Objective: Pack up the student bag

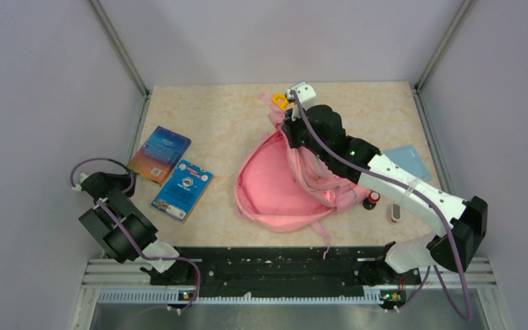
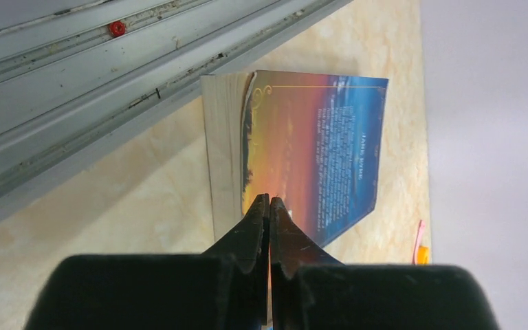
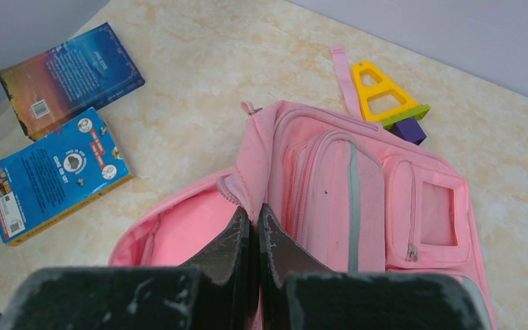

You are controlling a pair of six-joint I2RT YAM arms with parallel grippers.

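The Jane Eyre book [image 2: 316, 151] lies on the table at the left, its orange-to-blue back cover up. My left gripper is shut with nothing between its fingertips, and the book is outside them. Beside it lies a second, bright blue book [image 1: 182, 191]. In the middle, the pink bag [image 1: 275, 185] has its main compartment spread wide. My right gripper is shut on the upper edge of the bag's fabric and holds it raised.
Behind the bag sits a yellow triangular piece [image 3: 381, 89] with a purple block [image 3: 409, 130]. A pale blue folder [image 1: 409, 162], a dark bottle [image 1: 371, 200] and a small white item [image 1: 395, 213] lie right. A metal rail [image 2: 110, 89] borders the left side.
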